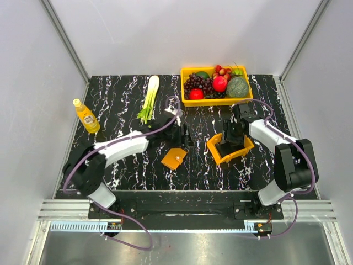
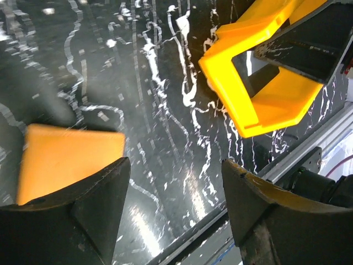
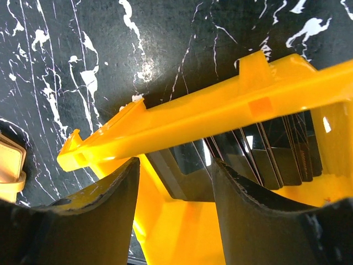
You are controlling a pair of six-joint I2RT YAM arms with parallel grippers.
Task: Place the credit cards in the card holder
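Note:
An orange card holder lies on the dark marbled table, also at the lower left of the left wrist view. My left gripper hangs open above and right of it, nothing between its fingers. To the right is a yellow tray containing several dark, thin cards standing side by side. My right gripper is over this tray, fingers apart at its near cards, with nothing seen gripped.
A yellow basket of fruit stands at the back. Celery and a yellow bottle are on the left. The table's front edge lies just below both tray and holder.

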